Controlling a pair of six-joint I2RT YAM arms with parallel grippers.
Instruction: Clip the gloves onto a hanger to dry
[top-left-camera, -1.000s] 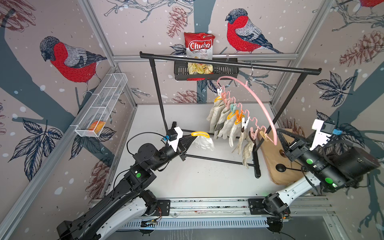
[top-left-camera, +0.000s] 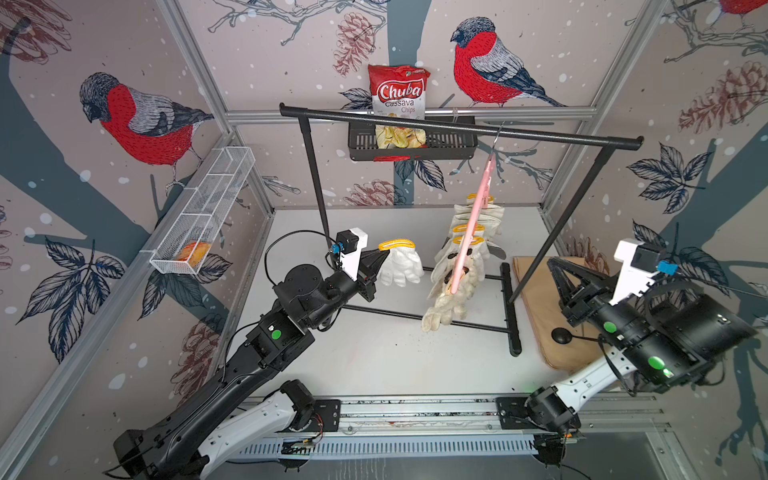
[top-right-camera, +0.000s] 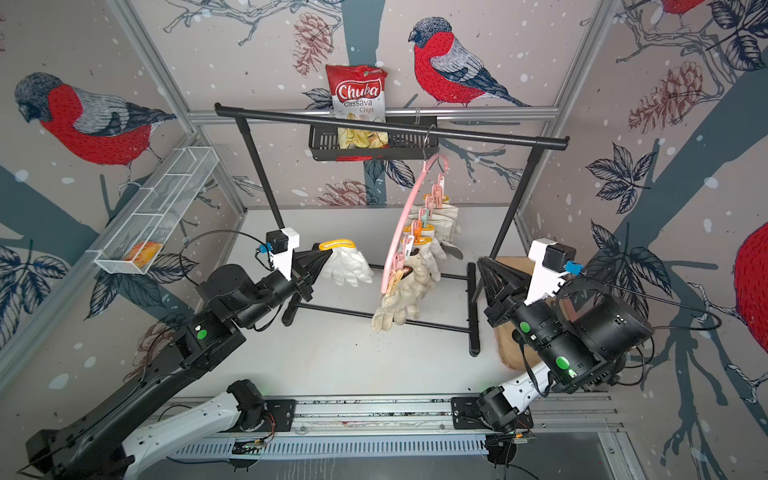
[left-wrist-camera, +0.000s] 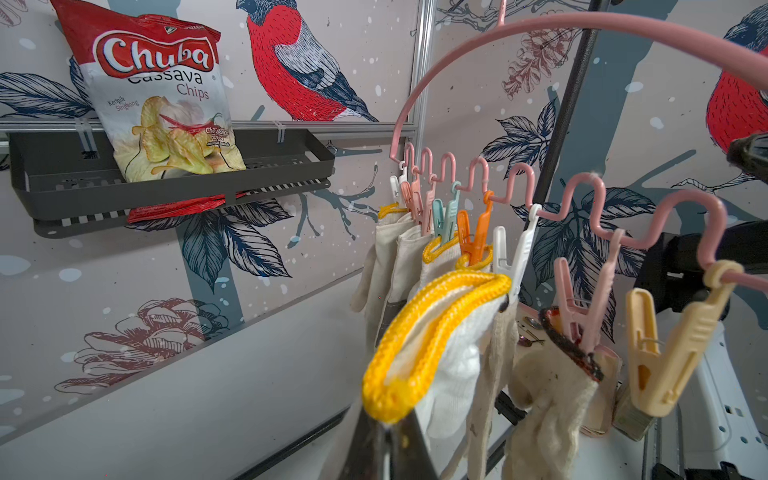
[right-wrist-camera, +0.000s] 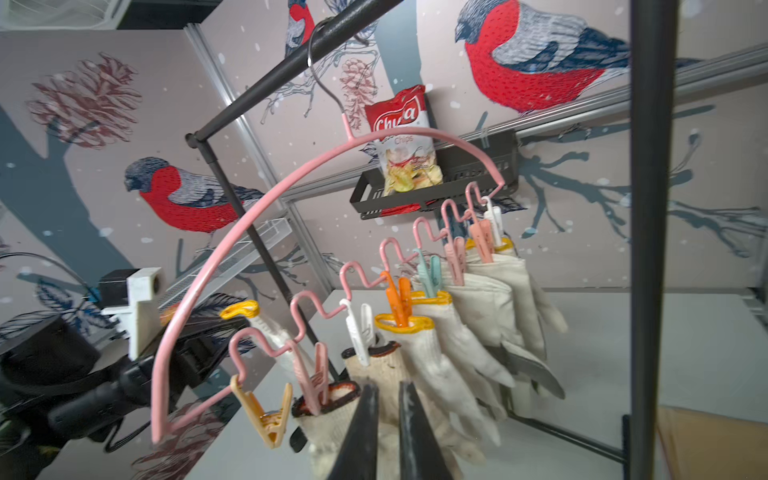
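Observation:
A pink hanger (top-right-camera: 408, 212) hangs on the rack bar, several gloves clipped along it; a cream clip (right-wrist-camera: 264, 412) at its near end holds nothing visible. My left gripper (top-left-camera: 379, 257) is shut on the yellow cuff of a white glove (top-left-camera: 400, 269), left of the hanger, as the left wrist view (left-wrist-camera: 436, 336) also shows close up. My right gripper (top-left-camera: 560, 272) is right of the hanger, empty, its fingertips apart in the top left view.
The rack's bar (top-left-camera: 560, 137) spans above, with its right leg (top-right-camera: 512, 208) near my right gripper. A shelf with chips (top-left-camera: 400, 104) is at the back, a wire basket (top-left-camera: 204, 200) at left, a board (top-left-camera: 544, 320) at right.
The hanger has swung round, its near end moving left toward the held glove. My left gripper has risen with the glove; my right gripper has shifted slightly.

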